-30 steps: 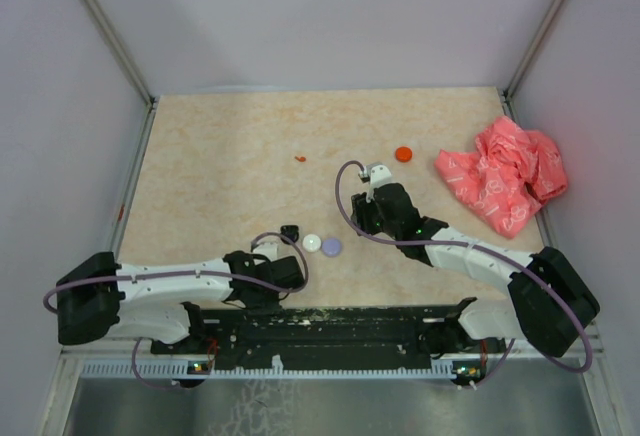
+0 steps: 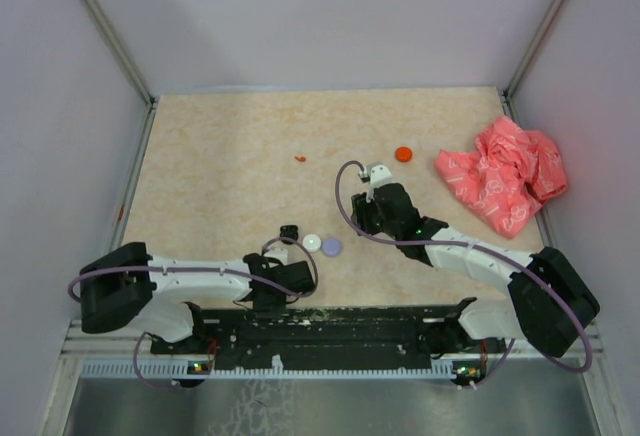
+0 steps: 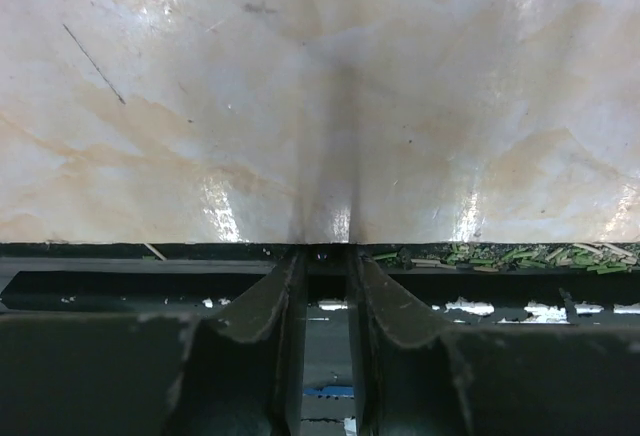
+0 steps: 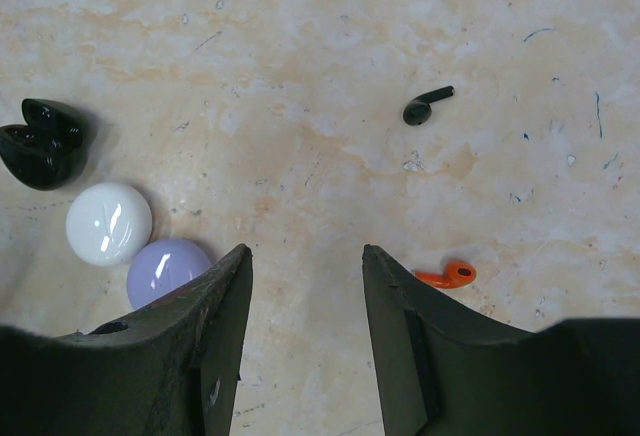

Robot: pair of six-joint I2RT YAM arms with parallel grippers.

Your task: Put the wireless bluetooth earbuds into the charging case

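A black charging case (image 2: 289, 231) (image 4: 40, 151) stands open on the table, beside a white disc (image 4: 108, 223) and a lilac disc (image 4: 165, 272). A small black earbud (image 4: 420, 109) and an orange earbud-like piece (image 4: 450, 275) lie apart in the right wrist view. My left gripper is at the table's front edge, fingers close together with a narrow gap, nothing visible held. My right gripper stands open over the table right of the discs, empty.
A red crumpled cloth (image 2: 500, 176) lies at the right; an orange disc (image 2: 404, 154) sits toward the back. The back-left of the table (image 2: 210, 146) is clear.
The left arm has shifted slightly right along the front edge. The right arm has not moved.
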